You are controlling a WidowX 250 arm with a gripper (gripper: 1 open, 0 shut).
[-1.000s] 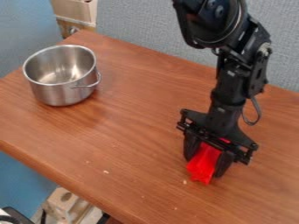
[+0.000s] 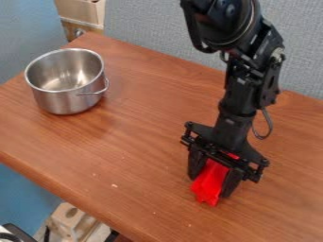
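My black gripper [image 2: 217, 165] is low over the right part of the wooden table, shut on a bright red object [image 2: 207, 189] that sticks out below the fingers. The fingers hide much of the object, and I cannot tell what it is or whether it touches the table. A shiny steel pot [image 2: 66, 101] with a wire handle stands upright at the upper left of the table, well apart from the gripper.
The table [image 2: 127, 151] is clear between the pot and my gripper. Its left edge runs diagonally beside a blue surface, with wooden pieces below at the lower left. A grey wall [image 2: 164, 24] stands behind.
My gripper has moved a little to the left, carrying the red object with it. The pot has not moved.
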